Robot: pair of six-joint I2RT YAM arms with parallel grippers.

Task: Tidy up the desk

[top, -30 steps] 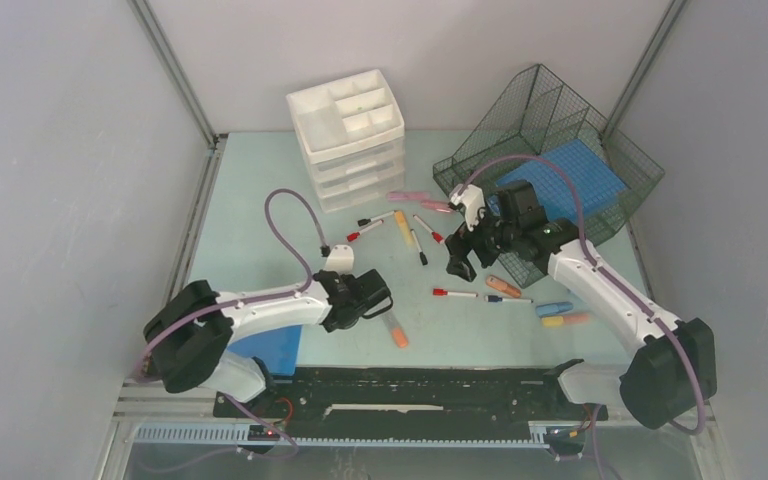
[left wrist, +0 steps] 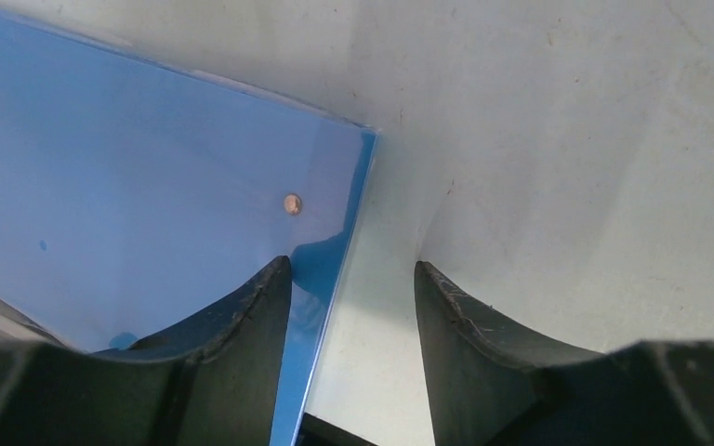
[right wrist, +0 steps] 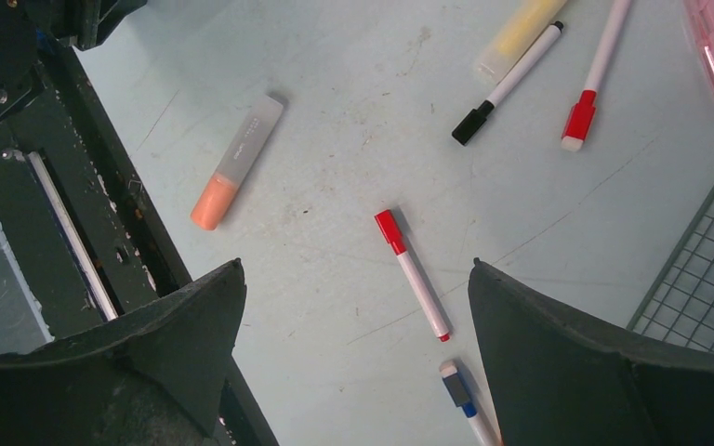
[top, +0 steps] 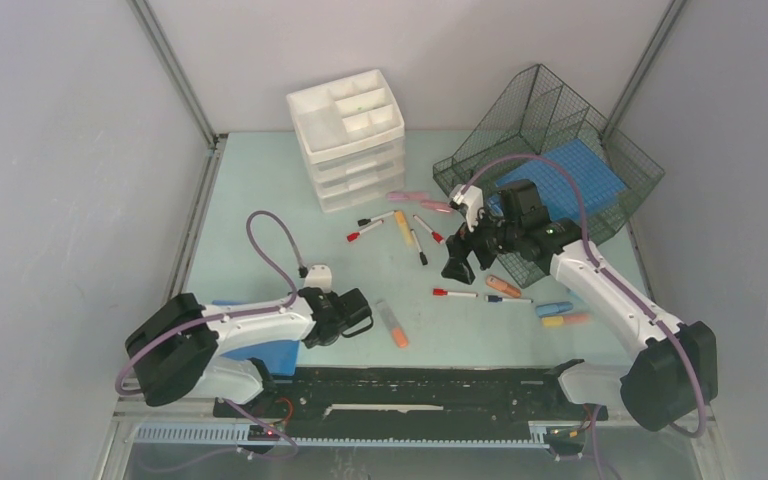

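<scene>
A blue folder (left wrist: 130, 177) lies at the desk's front left; my left gripper is open over its right edge, which is between the fingers. My right gripper hangs open above the middle right, near a red-capped marker (right wrist: 418, 288) and a blue-capped marker (right wrist: 469, 413). More markers lie scattered at the middle, with a yellow highlighter (top: 403, 228), pink highlighters (top: 410, 196), an orange-and-clear highlighter (top: 393, 325) and several highlighters (top: 554, 309) at the right.
A white drawer organizer (top: 354, 150) stands at the back. A wire mesh rack (top: 490, 150) holding a blue folder (top: 570, 170) stands at the back right. The left middle of the desk is clear.
The left arm has moved left and toward the front, over the blue folder's edge. The right arm has barely moved; the objects lie as before.
</scene>
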